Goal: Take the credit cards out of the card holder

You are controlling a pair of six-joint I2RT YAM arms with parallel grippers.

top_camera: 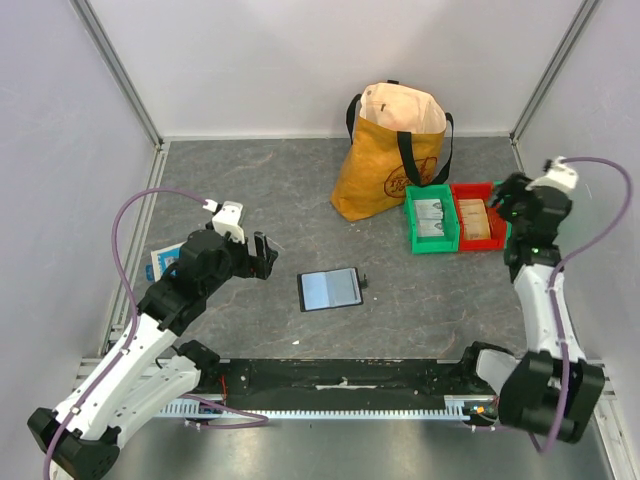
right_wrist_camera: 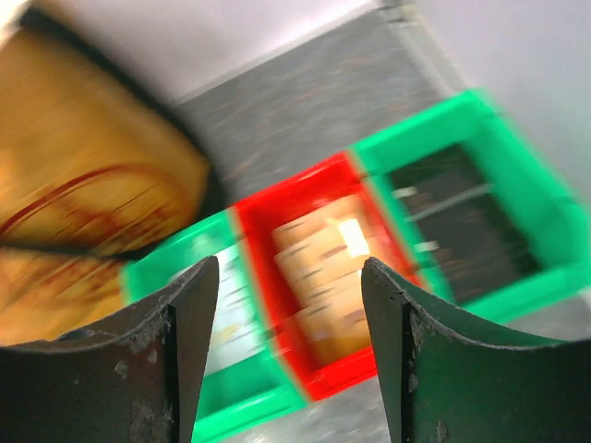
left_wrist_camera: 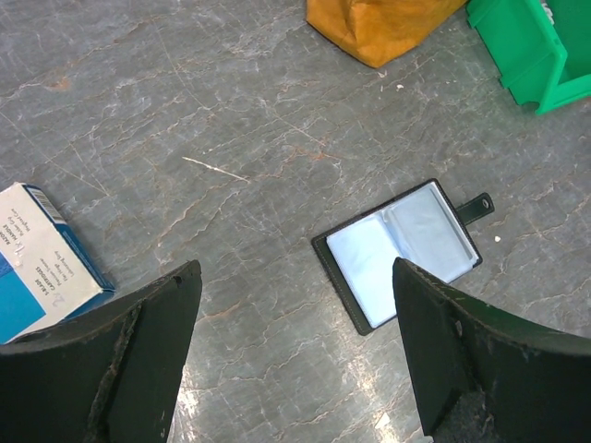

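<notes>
A dark-edged card holder point(top_camera: 329, 289) with pale blue-white panels and a small tab lies on the grey table, also in the left wrist view point(left_wrist_camera: 365, 263). My left gripper point(top_camera: 262, 256) is open above the table, left of the holder, nothing between its fingers. My right gripper point(top_camera: 505, 196) is blurred and raised near the bins at right; in its wrist view its fingers stand open over the red bin point(right_wrist_camera: 342, 369), which holds tan items.
Two green bins point(top_camera: 448, 237) point(right_wrist_camera: 551, 257) flank the red one. An orange bag point(top_camera: 365, 180) stands behind, and a blue-and-white box point(left_wrist_camera: 46, 268) lies at left. Much of the central table is clear.
</notes>
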